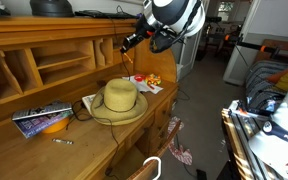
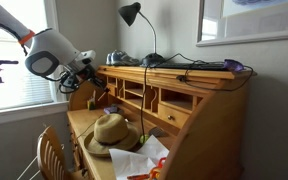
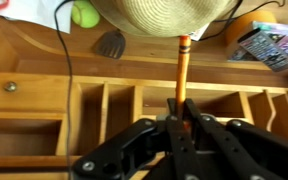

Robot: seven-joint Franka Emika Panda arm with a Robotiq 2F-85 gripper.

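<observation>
My gripper [image 1: 127,44] is raised above the desk, behind and above the straw hat [image 1: 119,100], apart from it. In the wrist view the gripper is shut on a slim orange stick [image 3: 183,66], perhaps a marker, which points toward the hat [image 3: 169,14]. The fingers themselves are mostly hidden by dark gripper parts. From the second exterior view, the gripper [image 2: 99,83] is near the shelves, with the hat [image 2: 111,133] lower down on the desktop.
Wooden cubbyholes [image 1: 64,68] line the desk's back. A boxed item [image 1: 42,118] stands at the left near an orange round thing [image 1: 57,126]. White paper [image 2: 134,163] and red and orange items [image 1: 154,80] are beyond the hat. A dark cable crosses the desktop.
</observation>
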